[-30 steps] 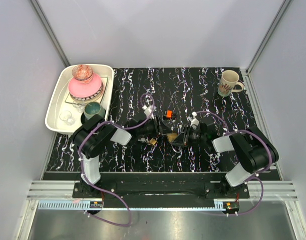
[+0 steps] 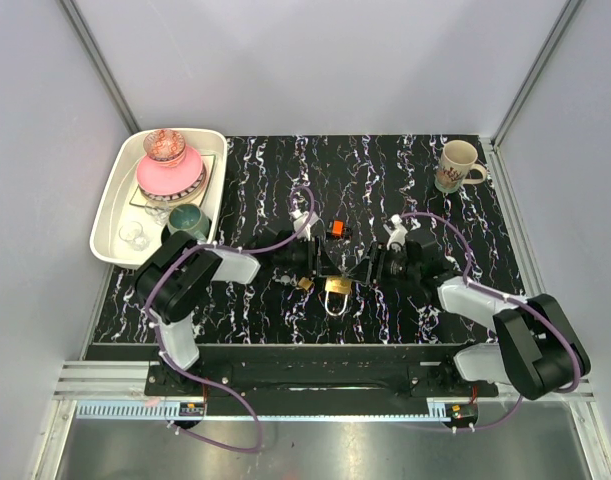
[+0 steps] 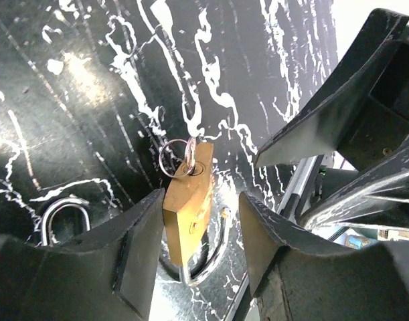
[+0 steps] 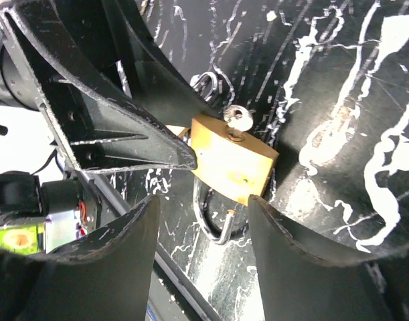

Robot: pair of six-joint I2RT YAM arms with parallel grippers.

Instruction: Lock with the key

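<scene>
The brass padlock (image 2: 337, 286) lies on the black marbled surface between both grippers, its curved shackle (image 4: 203, 214) toward the front. A key (image 4: 239, 117) with a ring (image 3: 171, 157) stands in the keyhole on its body (image 3: 188, 210). My left gripper has its fingers apart, with the padlock body between and just beyond them in its wrist view; contact cannot be told. My right gripper is open near the padlock's right side, nothing clearly held between its fingers.
A small orange object (image 2: 338, 229) lies behind the padlock and a small brass piece (image 2: 304, 283) to its left. A white tub (image 2: 107, 230) of dishes fills the back left; a mug (image 2: 453, 166) stands at the back right. The far middle is fairly clear.
My right arm has moved right, away from the padlock, and my left gripper has shifted slightly. The padlock's shackle now points more toward the front than about a second ago.
</scene>
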